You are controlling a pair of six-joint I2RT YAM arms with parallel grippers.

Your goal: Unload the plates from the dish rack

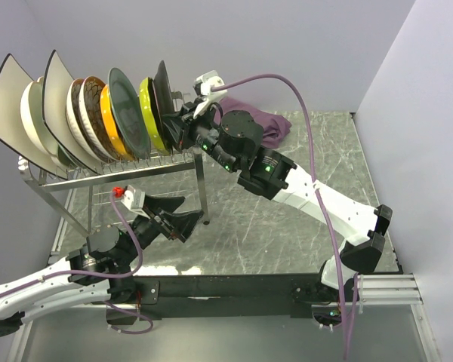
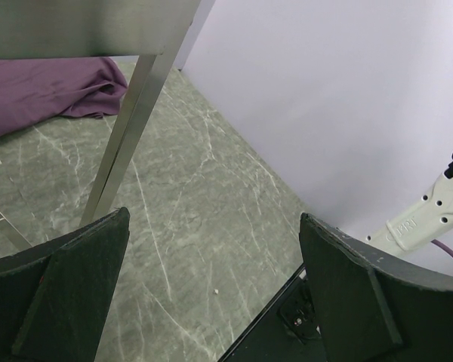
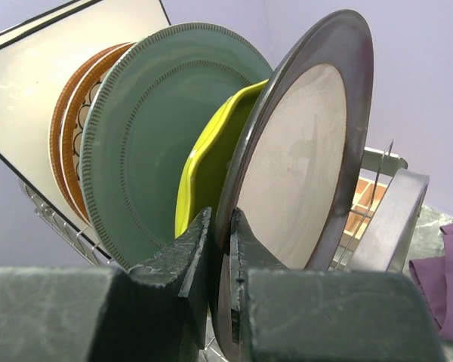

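Note:
A dark-rimmed plate with a pale face (image 3: 306, 166) stands at the right end of the dish rack (image 1: 128, 173). Around its near rim sit the fingers of my right gripper, one on each side and very close to it; whether they press on it cannot be told. Left of that plate, the rack holds a yellow-green dish (image 1: 147, 109), a green plate (image 1: 127, 109), an orange dish (image 1: 109, 124), brown-rimmed plates (image 1: 94, 105) and cream square plates (image 1: 11, 113). Low in front of the rack, my left gripper (image 1: 192, 208) is open and empty.
A purple cloth (image 1: 268, 124) lies on the grey marbled table (image 1: 287, 226) behind the right arm. Right of the rack, the table is mostly bare. A metal rack leg (image 2: 128, 136) rises close to the left gripper. White walls stand behind and right.

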